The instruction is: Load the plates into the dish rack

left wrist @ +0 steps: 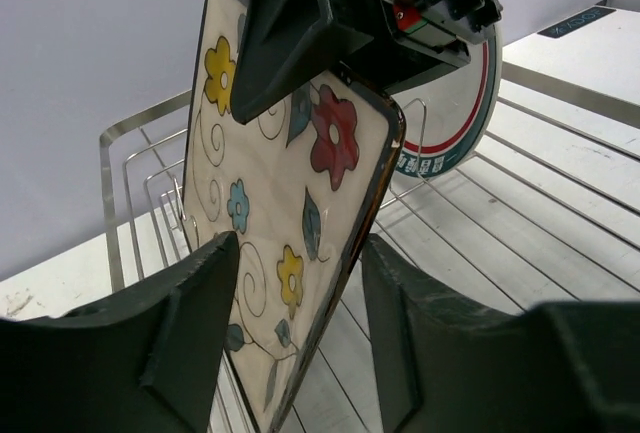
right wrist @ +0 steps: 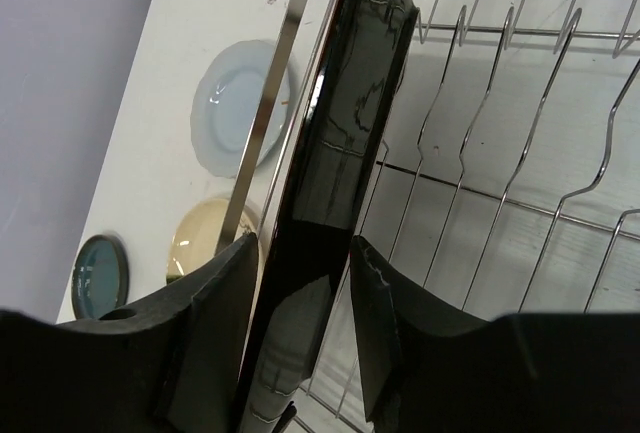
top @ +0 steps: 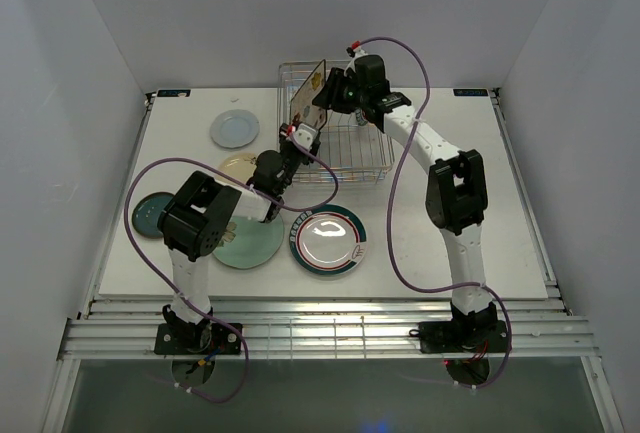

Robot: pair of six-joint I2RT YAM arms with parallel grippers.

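Observation:
A square plate with painted flowers [left wrist: 265,203] stands on edge at the left of the wire rack [top: 350,158]. My left gripper is open around its front edge. My right gripper is at its upper edge, fingers apart on either side of the dark rim; contact cannot be told. A round red-and-teal rimmed plate [left wrist: 458,125] stands in the rack to the right.
Left of the rack lie a light blue plate [top: 235,127], a cream plate [top: 235,166] and a dark teal plate [top: 148,215]. A green plate [top: 250,251] and a rimmed plate [top: 328,240] lie in front. The right side is clear.

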